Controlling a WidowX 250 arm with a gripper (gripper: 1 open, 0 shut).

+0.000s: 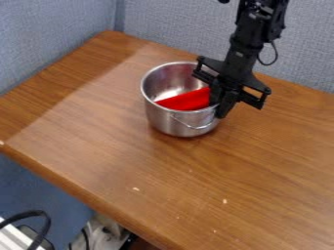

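Observation:
A steel pot (pixel 167 122) with a wire handle stands on the wooden table, holding a red object (pixel 183 100) that lies inside it. The black gripper (pixel 220 109) comes down from the upper right at the pot's right rim, its tips low by the rim. Whether anything is between its fingers cannot be seen clearly; the fingertips are partly hidden against the pot.
The wooden table (pixel 117 176) is clear on the left, front and right. Grey padded walls (pixel 53 39) stand behind and left. Cables and equipment lie below the table's edge at the lower left.

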